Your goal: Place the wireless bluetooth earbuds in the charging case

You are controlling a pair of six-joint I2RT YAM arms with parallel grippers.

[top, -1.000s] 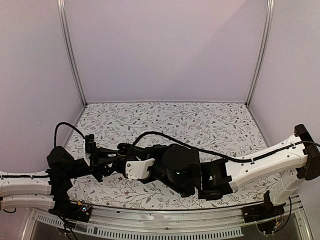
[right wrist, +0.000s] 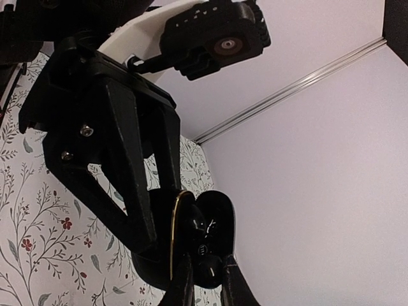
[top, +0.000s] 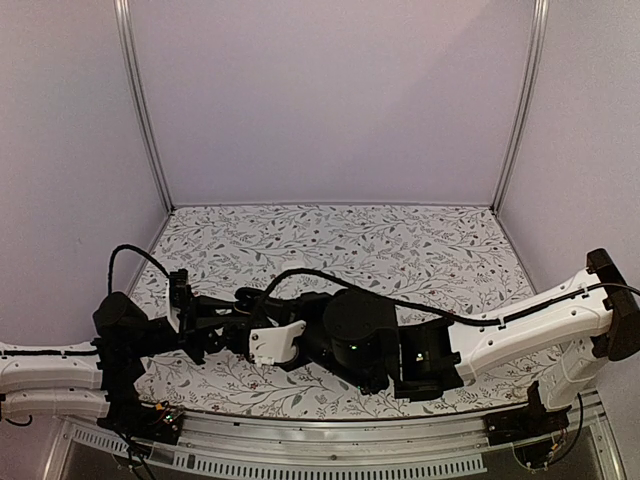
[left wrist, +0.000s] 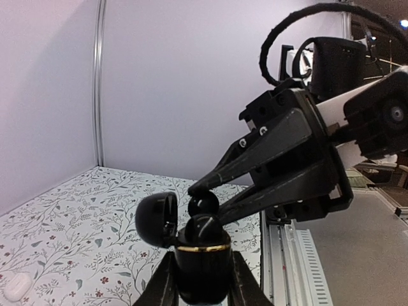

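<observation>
A glossy black charging case [left wrist: 203, 268] with a gold rim stands upright in my left gripper, which is shut on it; its lid [left wrist: 156, 217] is open. A black earbud [left wrist: 204, 233] shows in the case's mouth, and another dark earbud [left wrist: 203, 203] is just behind it, at the fingertips of my right gripper. In the right wrist view the open case [right wrist: 153, 261] shows its gold rim and dark inside, with the right fingers reaching to it. From above, both grippers meet left of centre and largely hide the case.
A small white rounded object [left wrist: 18, 287] lies on the floral table [top: 420, 250] at the left of the left wrist view. The back of the table is clear. Walls enclose the sides and back.
The right arm and its cable have shifted very slightly in the top view; the left arm looks still.
</observation>
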